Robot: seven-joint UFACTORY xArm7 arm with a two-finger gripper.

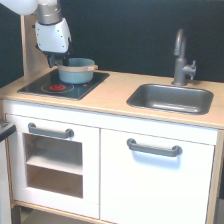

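A blue-grey pot with a light tan handle sits at the back right of the black stove top. My gripper comes down from the upper left, and its dark fingers reach the pot's left rim. Small and partly hidden by the pot, the fingers do not show whether they are open, or shut on the rim.
To the right are the metal sink and its dark faucet. Between stove and sink the wooden counter is clear. Below, a white cabinet door and an oven door are closed.
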